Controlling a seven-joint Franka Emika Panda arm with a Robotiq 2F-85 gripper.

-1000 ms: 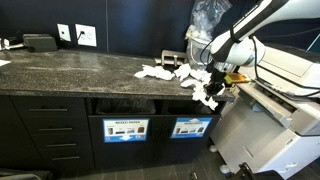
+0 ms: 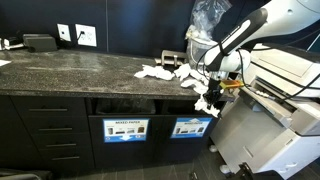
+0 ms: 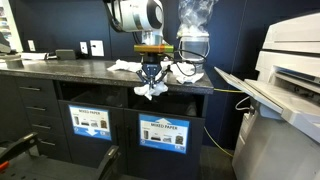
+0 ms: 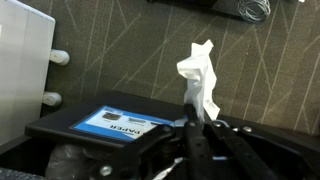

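Observation:
A crumpled white paper (image 4: 198, 80) sticks out from my gripper in the wrist view, with the fingers shut on it. Exterior view 2 has the same paper (image 3: 151, 89) hanging beneath the gripper (image 3: 153, 77), in front of the dark cabinet and above the right mixed-paper sign (image 3: 163, 133). From the other side, in exterior view 1, the paper (image 2: 204, 105) hangs just below the countertop's level, over the right-hand bin front. The exact grip on the paper is hard to make out at this size.
More white papers (image 2: 158, 72) lie on the dark countertop (image 2: 80, 75). A second blue-and-white sign (image 2: 125, 130) marks the left bin front. To the right stands a large white machine (image 2: 245, 135) with an open panel. The counter's left half is mostly clear.
My arm has shifted slightly left and down in exterior view 1, with the white paper carried along beneath the gripper. The papers on the counter look unmoved.

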